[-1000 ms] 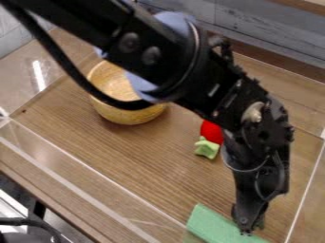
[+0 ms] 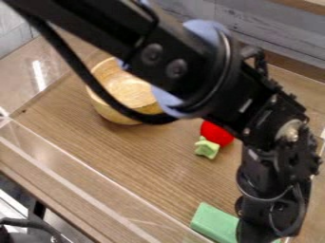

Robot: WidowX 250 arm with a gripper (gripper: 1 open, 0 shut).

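Note:
My gripper (image 2: 264, 226) is low at the bottom right, over the right end of a green flat object (image 2: 214, 220) lying on the wooden table; its fingers are mostly hidden by its own dark body, so their state is unclear. A red round item (image 2: 219, 133) with a small pale-green piece (image 2: 207, 148) beside it sits near the middle right, partly behind the arm.
A wooden bowl (image 2: 112, 97) stands at the upper left, partly behind the arm. The middle and left of the tabletop (image 2: 127, 161) are otherwise bare. A pale wall runs along the back, and the table's edge is at the lower left.
The gripper has shifted slightly over the past second and stays low at the green object. The bowl and red item have not moved.

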